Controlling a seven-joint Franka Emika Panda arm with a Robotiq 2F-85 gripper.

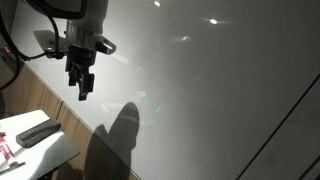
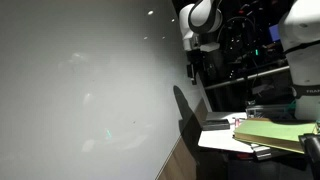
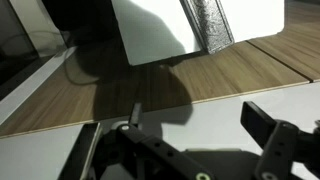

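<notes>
A large whiteboard (image 1: 205, 75) carries a small green mark (image 1: 158, 109), which also shows as a faint green mark (image 2: 108, 133) in the second exterior view. My gripper (image 1: 81, 88) hangs before the board's upper left part in the first exterior view, pointing down, its shadow cast on the board. In the wrist view the gripper has its fingers spread apart with nothing visible between them. A dark oblong object (image 1: 38, 132) lies on a small white table (image 1: 45, 158) below the gripper. The wrist view shows the same dark object (image 3: 208, 25) at the top.
A red and white item (image 1: 6, 152) lies beside the dark object on the table. In the second exterior view, a yellow-green flat object (image 2: 275, 132) is at the right, near the white table (image 2: 215, 140). Wood panelling (image 3: 190, 80) runs below the whiteboard. Space before the board is clear.
</notes>
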